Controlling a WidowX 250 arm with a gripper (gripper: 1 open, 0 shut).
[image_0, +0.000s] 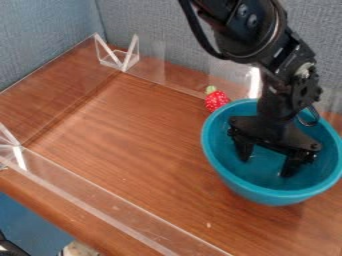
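Observation:
My black gripper (267, 156) hangs inside a teal bowl (262, 192) on the right of the wooden table, its two fingers spread open low in the bowl; I see nothing clearly between them. A red toy strawberry (217, 99) with a green top lies on the table just behind the bowl's left rear, partly hidden by its rim.
The wooden table (114, 130) is clear through the middle and left. Low clear plastic walls run along its back and front edges, with white corner pieces (118, 55) at the back left. Grey padded panels stand behind.

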